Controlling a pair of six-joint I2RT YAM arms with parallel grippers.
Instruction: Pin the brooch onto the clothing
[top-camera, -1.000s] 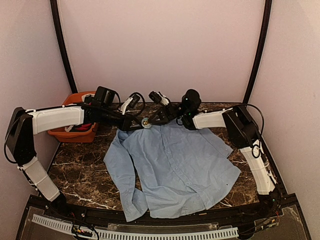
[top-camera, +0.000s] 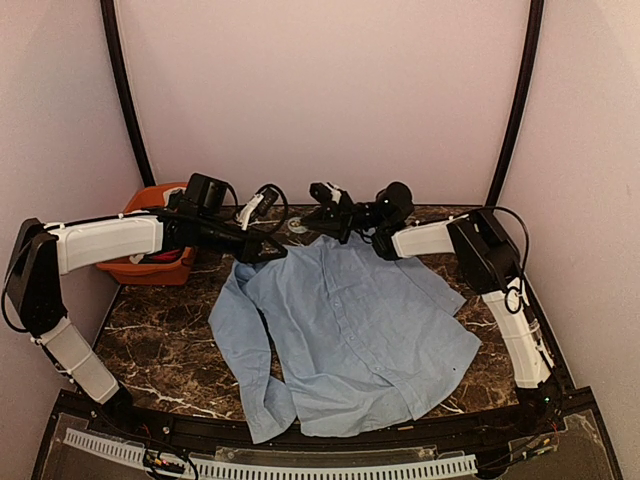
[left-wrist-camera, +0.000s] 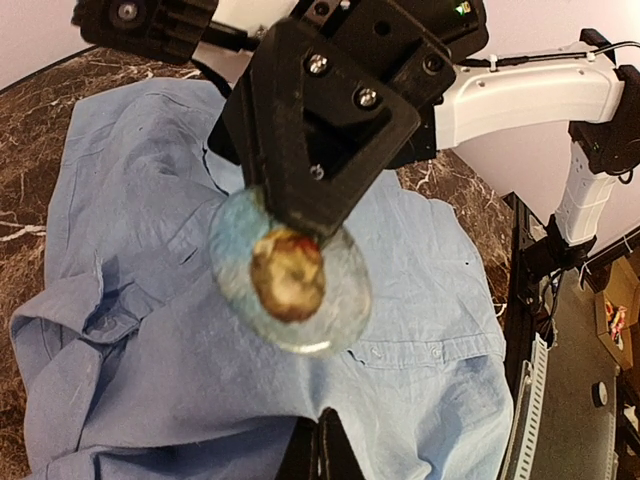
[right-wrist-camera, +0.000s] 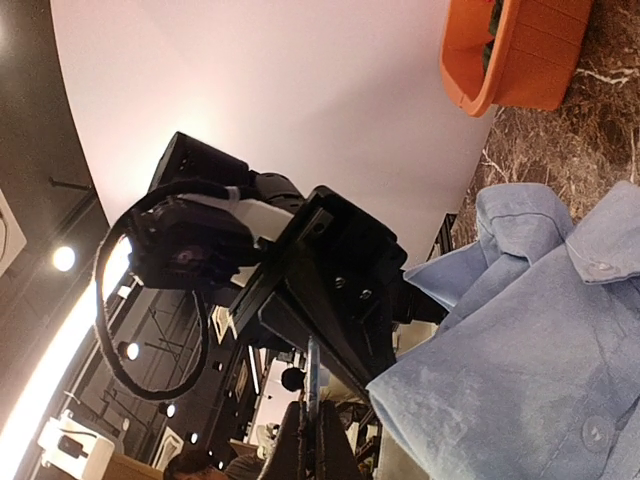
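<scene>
The light blue shirt (top-camera: 350, 350) lies spread on the dark marble table. My right gripper (top-camera: 308, 222) holds the brooch, a pale disc with a gold centre, shut on its edge above the collar area; in the right wrist view it shows edge-on between the fingertips. My left gripper is shut low at the shirt's upper left, just left of the brooch, with fabric behind its fingertips; whether cloth is pinched between them I cannot tell. In the right wrist view the shirt's collar (right-wrist-camera: 520, 230) is bunched beside the left gripper.
An orange bin (top-camera: 145, 270) with items inside stands at the back left, behind the left arm. Bare marble (top-camera: 160, 350) shows at the front left. Pale walls enclose the table on the back and sides.
My right gripper with the brooch rose and moved back from beside my left gripper. My left gripper has stayed in place.
</scene>
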